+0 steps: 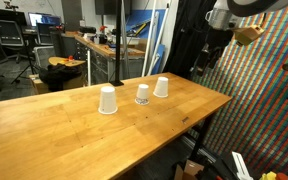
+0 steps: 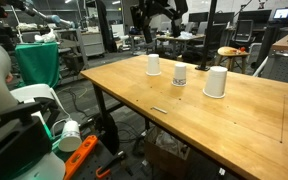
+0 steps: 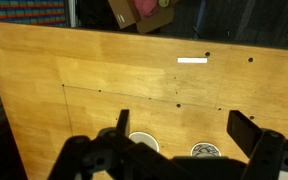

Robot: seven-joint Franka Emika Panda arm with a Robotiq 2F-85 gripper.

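Observation:
Three cups stand upside down in a loose row on the wooden table (image 1: 64, 135). In exterior view 1 there is a white cup (image 1: 108, 99) on the left, a smaller cup with a printed band (image 1: 142, 94) in the middle, and another white cup (image 1: 161, 87) on the right. High over the table's right end, my gripper (image 1: 208, 72) is well apart from all of them. From the wrist, the gripper shows its two black fingers wide apart, nothing held; the printed cup (image 3: 205, 150) and a white cup (image 3: 144, 141) appear at the bottom edge.
A short white strip (image 3: 192, 60) lies flat near one long table edge. An open cardboard box (image 2: 166, 155) is on the floor below. Much of the tabletop is bare. A wall panel with multicoloured stripes (image 1: 259, 105) stands beyond the table's right end.

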